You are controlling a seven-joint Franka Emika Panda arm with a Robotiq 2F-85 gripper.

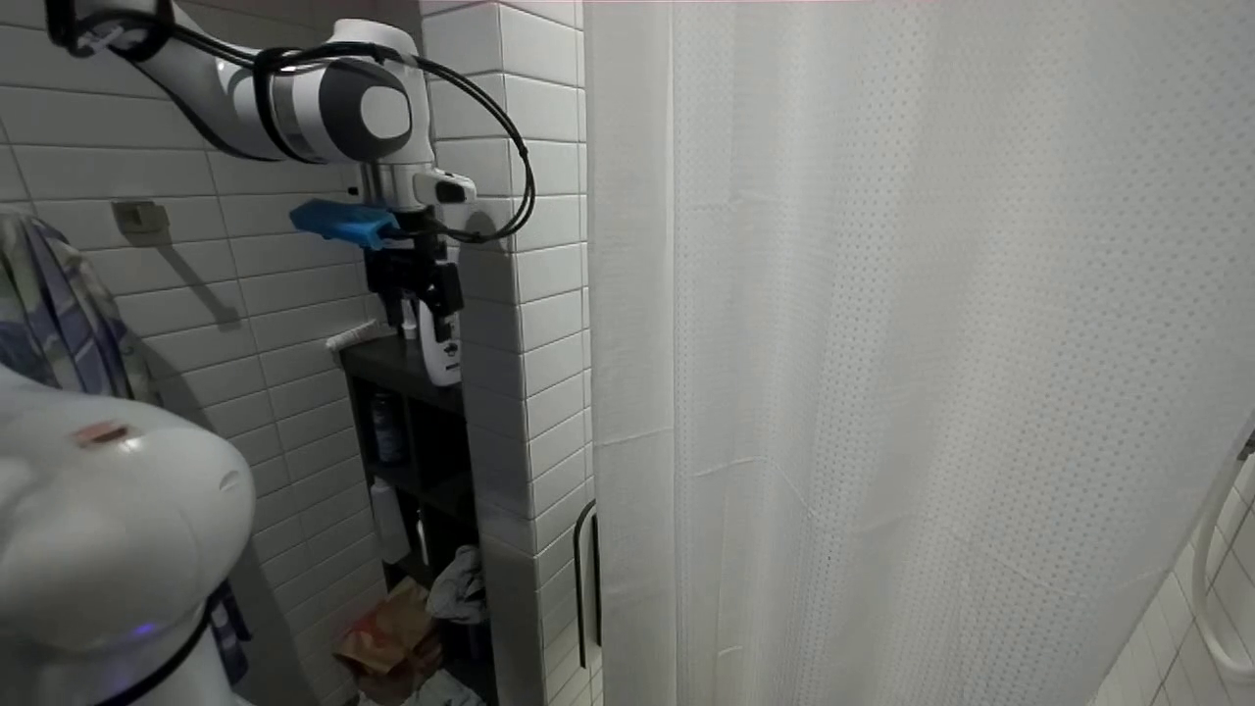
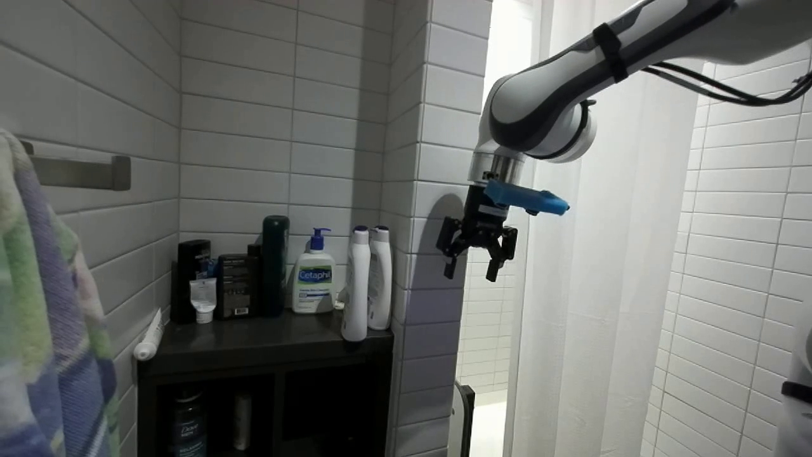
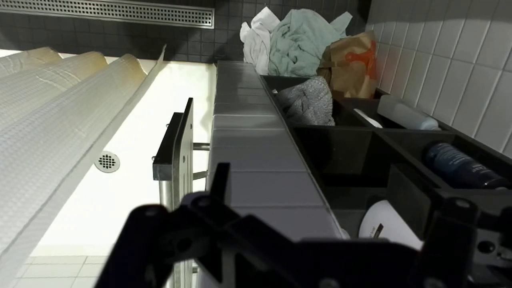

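Observation:
My gripper stands open with empty space between its fingers, pointing down beside the tiled wall end. In exterior view 2 it appears to the right of the shelf and higher than its top. Two white bottles with white, dark-topped caps, one nearer and one behind, are upright at the right end of the black shelf. From exterior view 1, the gripper overlaps the upper part of a white bottle. The wrist view has a white bottle low between the fingers, partly covered by the right one.
A Cetaphil pump bottle, a dark green bottle and a small white tube share the shelf top. A white curtain hangs to the right. Below the shelf lie a paper bag and cloths.

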